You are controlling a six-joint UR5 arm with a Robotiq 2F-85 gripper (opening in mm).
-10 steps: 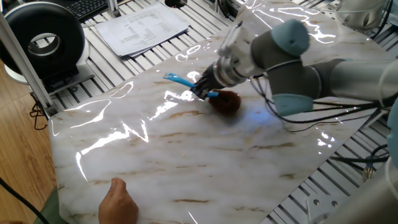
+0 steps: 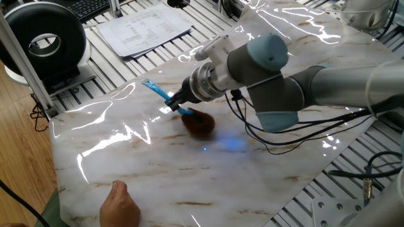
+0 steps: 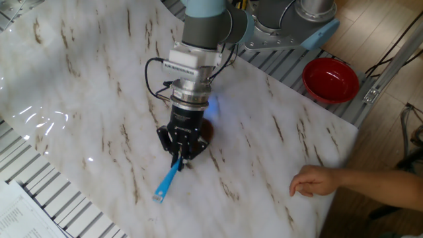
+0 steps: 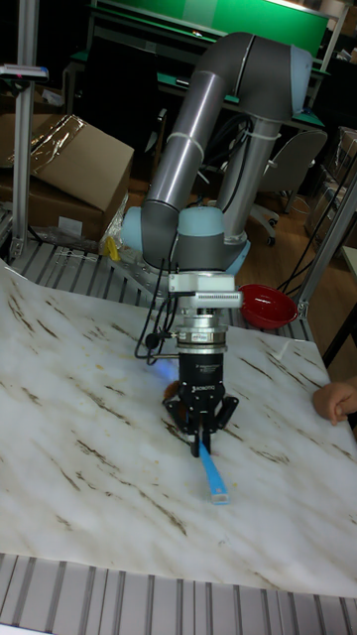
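A brush with a blue handle [image 2: 154,87] and a round brown head [image 2: 199,125] is held over the marble-patterned table by my gripper [image 2: 174,106], which is shut on the handle. In the second exterior view the blue handle [image 3: 166,184] sticks out beyond the fingertips, while most of the brown head [image 3: 207,134] is hidden behind the gripper [image 3: 178,162]. From the third exterior view, the handle [image 4: 214,479] slants down and forward from the gripper [image 4: 200,444]. Whether the head touches the tabletop I cannot tell.
A person's hand [image 3: 316,181] rests at the table's edge. A red bowl [image 3: 330,80] stands beyond the table cover, near the arm's base. Papers [image 2: 144,30] lie on the slatted surface by a black spool [image 2: 44,41]. Most of the marble cover [image 2: 158,183] is clear.
My arm has carried the brush left and somewhat toward the near side in the first exterior view, still gripping its handle. The person's hand has stayed put.
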